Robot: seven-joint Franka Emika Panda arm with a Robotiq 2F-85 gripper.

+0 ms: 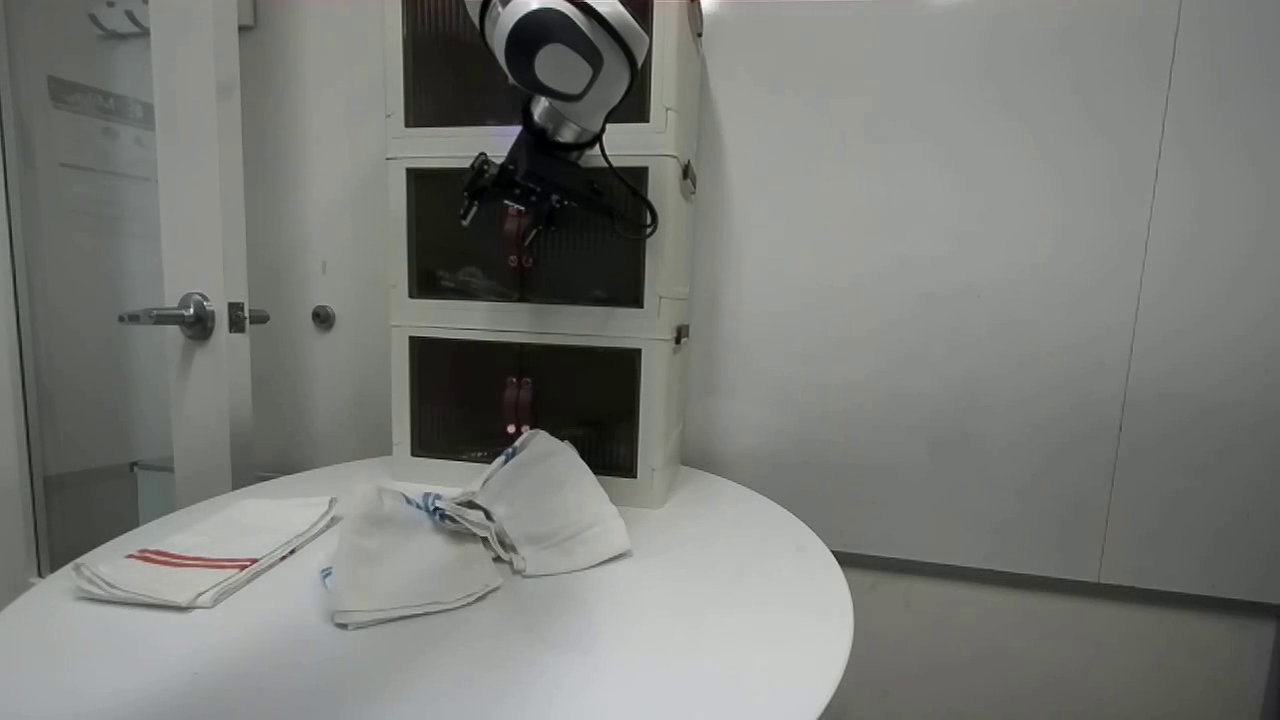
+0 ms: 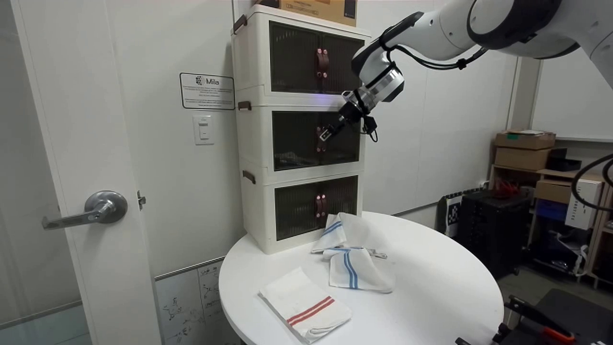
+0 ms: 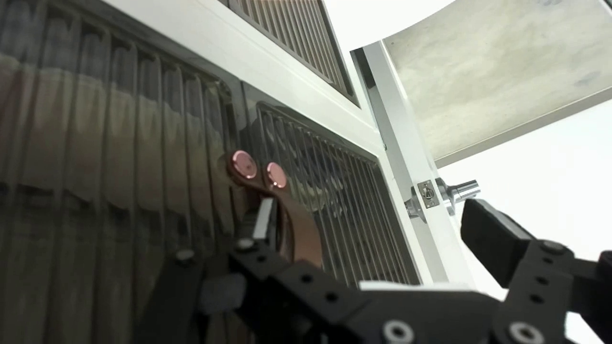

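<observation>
My gripper hangs in front of the middle cabinet, its fingers spread wide apart. The middle cabinet's two dark ribbed doors are closed, each with a brown leather handle fixed by pinkish studs. In the wrist view, one finger overlaps the lower part of a handle; whether it touches is unclear. The other finger stands well off to the right, before the white background. Nothing shows held between them.
Below, a round white table carries a folded red-striped towel and crumpled blue-striped cloth close to the bottom cabinet. A door lever is at the left. The table's right side is clear.
</observation>
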